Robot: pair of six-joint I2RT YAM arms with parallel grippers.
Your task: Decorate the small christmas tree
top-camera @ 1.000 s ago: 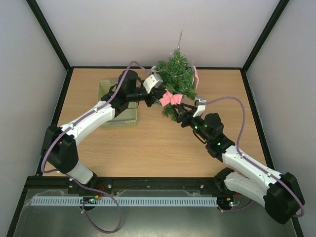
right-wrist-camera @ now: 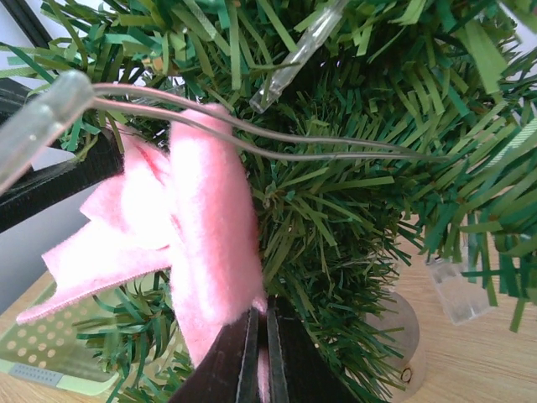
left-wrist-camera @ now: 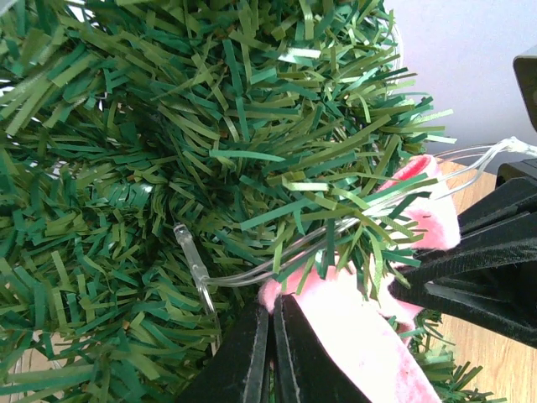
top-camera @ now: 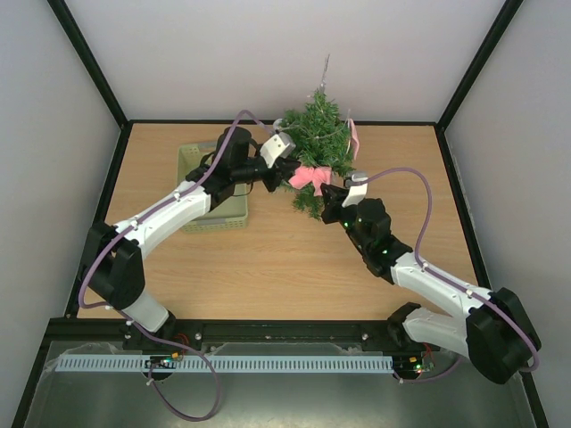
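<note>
The small tree [top-camera: 317, 134] stands at the back middle, a pink bow [top-camera: 312, 176] on its front and another pink piece at its right side. My left gripper [top-camera: 290, 168] is at the bow from the left; in the left wrist view its fingers are shut at the pink fabric [left-wrist-camera: 361, 353]. My right gripper [top-camera: 328, 194] is at the bow from the front right; in the right wrist view its shut fingertips touch the lower end of the pink fabric [right-wrist-camera: 214, 218]. Whether either grips fabric is hard to tell. Wire light strands run through the branches.
A light green basket [top-camera: 214, 212] stands left of the tree, partly under my left arm. The front and right of the wooden table [top-camera: 268, 276] are clear.
My right gripper and arm have shifted slightly, and the right gripper appears more closed than a second ago. The left arm is essentially still.
</note>
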